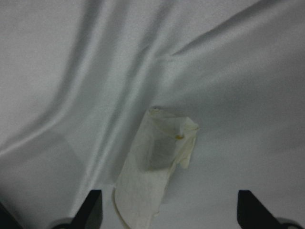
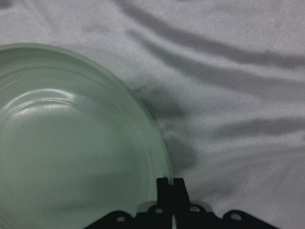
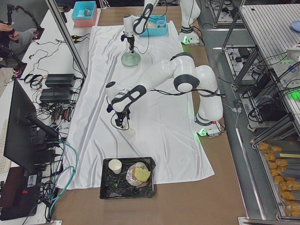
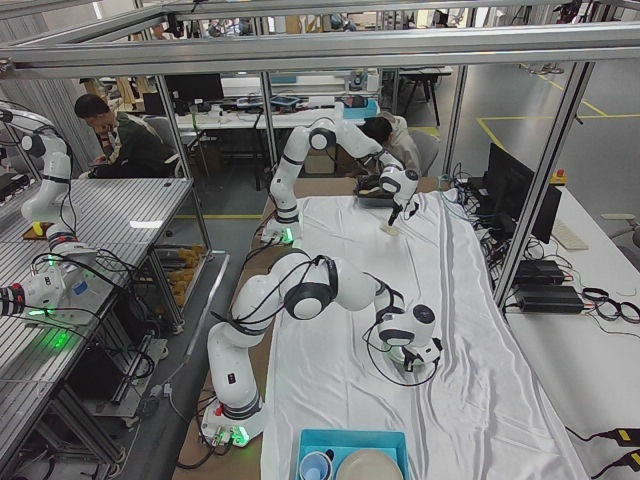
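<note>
A thin, crumpled off-white paper piece (image 1: 145, 181) lies on the white cloth, also visible in the camera left view (image 3: 129, 132). My left gripper hangs just above it, open, its fingers apart on either side. At the far end of the cloth sits a pale green plate (image 2: 71, 152). My right gripper is shut at that plate's rim, fingertips together; whether the rim is between them is unclear.
A black tray (image 3: 108, 187) with a white cup (image 3: 115, 164) and food on foil (image 3: 140, 174) lies at the near end. A blue bin (image 4: 320, 437) with dishes stands beyond the plate. The cloth between is mostly clear.
</note>
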